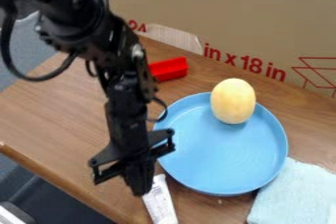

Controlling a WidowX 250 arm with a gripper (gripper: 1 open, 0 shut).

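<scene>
My black gripper (pixel 140 187) hangs low over the wooden table at the left side of the blue plate, beside a white packet (pixel 159 204) with printing that lies at the table's front. The fingers look shut, with nothing seen between them. A pale yellow egg-shaped object (pixel 233 101) rests on the upper part of the blue plate (pixel 226 159).
A red block (pixel 168 69) lies behind the arm. A cardboard box (pixel 230 22) walls the back. A pale blue cloth (pixel 292 194) lies at the front right. The table's left part (pixel 59 110) is clear, down to its edge.
</scene>
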